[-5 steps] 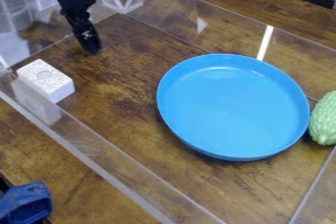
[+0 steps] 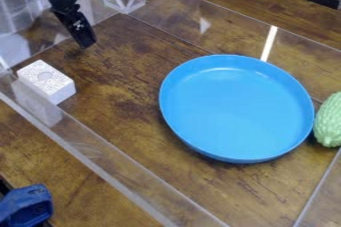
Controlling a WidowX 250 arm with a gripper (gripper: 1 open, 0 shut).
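My black gripper (image 2: 75, 22) is at the top left, partly cut off by the frame edge, low beside the clear tray wall. Its fingers are too dark and small to read clearly. A blue round plate (image 2: 236, 106) lies right of centre, a white speckled block (image 2: 47, 82) sits at the left, and a pale green ridged object (image 2: 328, 119) is at the right edge.
A clear-walled tray surrounds the wooden surface (image 2: 140, 62). A blue object (image 2: 23, 207) lies at the bottom left outside it. The middle between block and plate is bare wood.
My gripper has shifted a little to the left, toward the frame edge. The plate, block and green object have stayed put.
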